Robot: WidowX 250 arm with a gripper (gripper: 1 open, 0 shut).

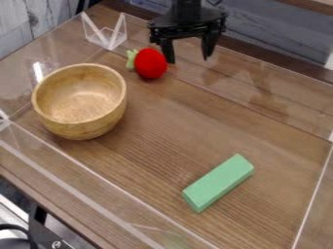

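My black gripper (184, 41) is at the top centre of the camera view, open, its two fingers hanging down above the back of the wooden table (196, 126). Just in front of it to the left lies a red round vegetable with a green top (151, 64), apart from the fingers as far as shows. A tan bowl (81, 119) sits at the left, and a mint green block (217, 183) lies at the front right.
A clear plastic rack (104, 31) stands at the back left. A wall edge runs along the back. The centre and back right of the table are clear.
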